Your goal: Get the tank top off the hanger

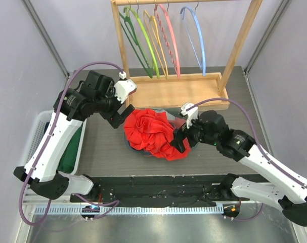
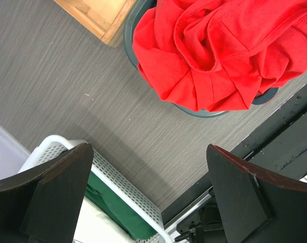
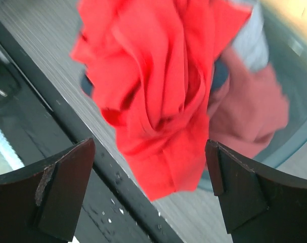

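A crumpled red garment, its shape too bunched to tell whether it is the tank top, lies heaped in a grey-green bin. Over the heap's right end hangs my right gripper, open; in its wrist view red cloth shows beyond the parted fingers. My left gripper is open at the heap's upper left, and floor and part of a white basket show between its fingers. On the rack, a blue hanger hangs bare, apart from the other hangers.
Green, yellow and pink hangers hang bare on the wooden rack. A white basket with green and white cloth stands at left. Mauve cloth lies in the bin beside the red heap.
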